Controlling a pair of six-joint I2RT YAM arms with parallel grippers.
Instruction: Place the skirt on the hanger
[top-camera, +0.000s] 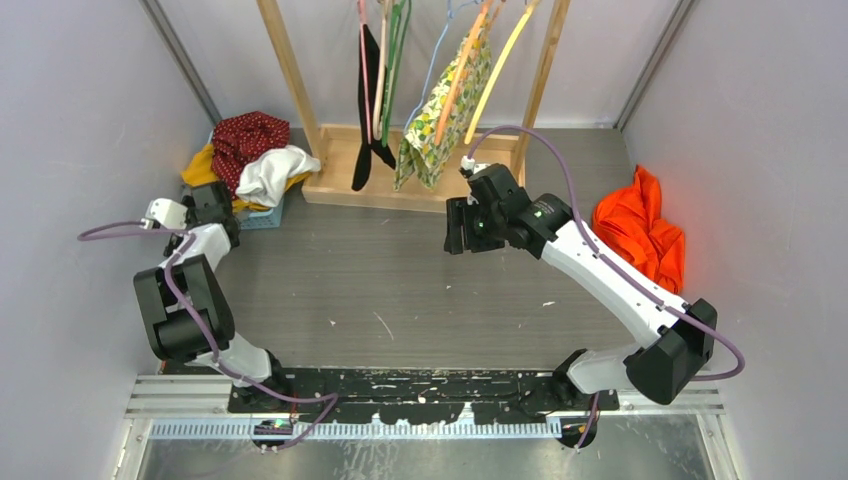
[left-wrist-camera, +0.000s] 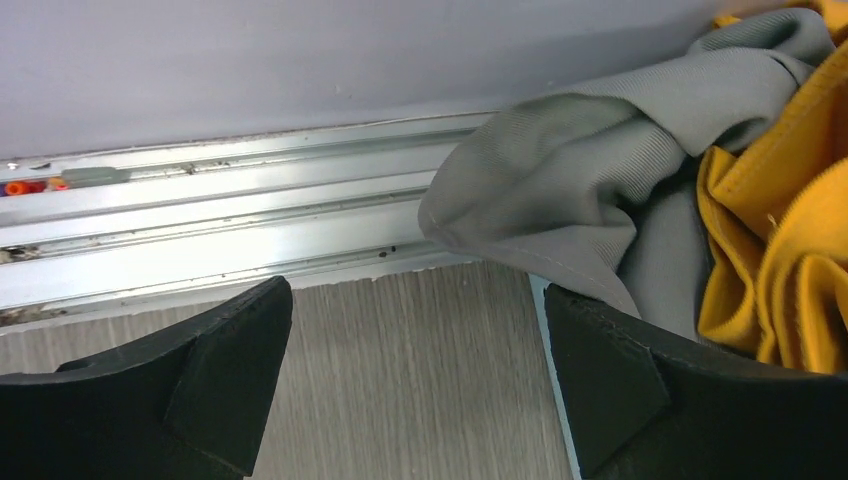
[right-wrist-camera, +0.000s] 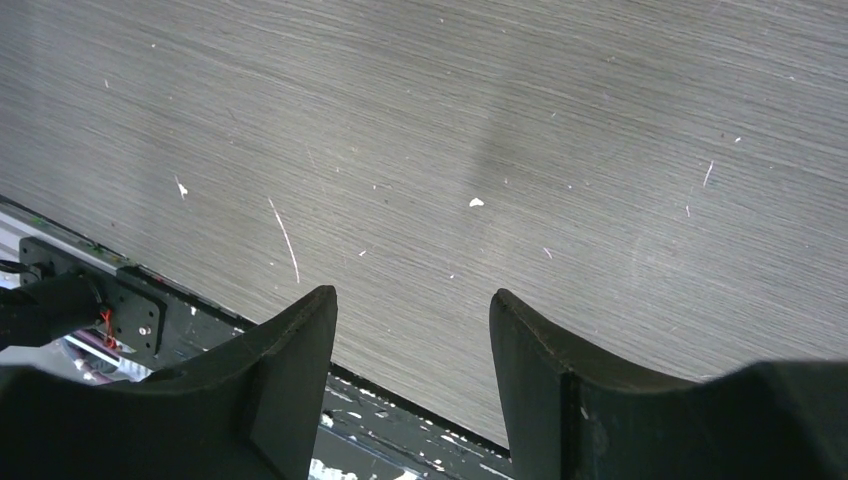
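Note:
My left gripper stands open beside the basket at the left wall, with nothing between its fingers. Grey cloth (left-wrist-camera: 590, 170) and mustard cloth (left-wrist-camera: 790, 220) lie by its right finger. Over the floor in front of the rack, my right gripper is open and empty. From the rack hang a patterned yellow-green cloth (top-camera: 432, 140), seen with an orange hanger (top-camera: 462, 80), and a bare yellow hanger (top-camera: 500, 70). Which cloth is the skirt I cannot tell.
The blue basket (top-camera: 264, 219) also holds dark red cloth (top-camera: 248, 138) and white cloth (top-camera: 275, 176). A black garment (top-camera: 368, 110) hangs at the rack's left near a green hanger (top-camera: 393, 75). Orange-red cloth (top-camera: 640, 230) lies at the right wall. The middle floor is clear.

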